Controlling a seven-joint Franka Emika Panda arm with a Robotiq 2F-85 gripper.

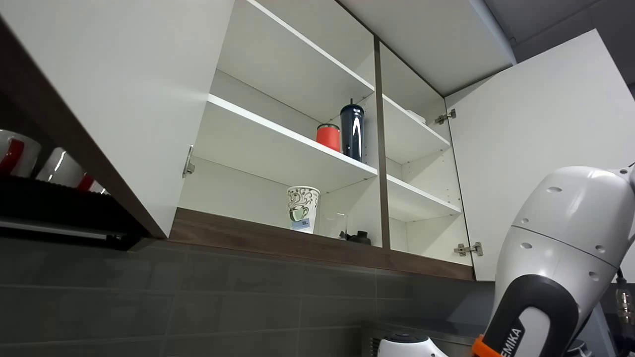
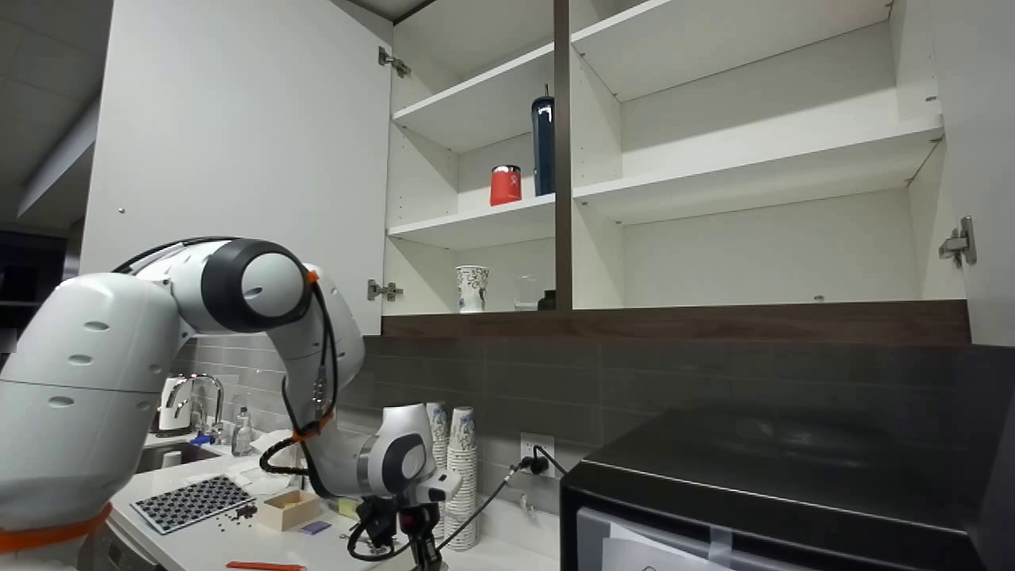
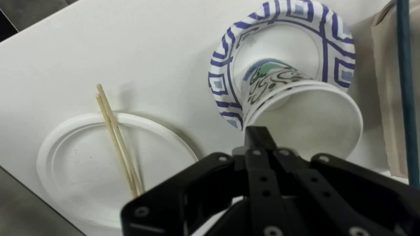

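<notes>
In the wrist view, my gripper is shut, its black fingers together. The fingertips overlap the near-left rim of a white patterned paper cup (image 3: 271,84); whether they touch it, I cannot tell. Two rims show, as if cups are nested, and the inside looks empty. The cup appears over a paper plate with a blue pattern (image 3: 222,63). To the left lies a plain white plate (image 3: 78,157) with a pair of wooden chopsticks (image 3: 118,137) across it. Exterior view 2 has the gripper low over the counter, partly cut off by the bottom edge.
An open cabinet holds a patterned cup (image 1: 303,209), a red tumbler (image 1: 328,137) and a dark bottle (image 1: 352,132). Stacked paper cups (image 2: 462,480) stand behind the gripper, and a black appliance (image 2: 761,476) is to the right. Bare counter lies left of the patterned plate.
</notes>
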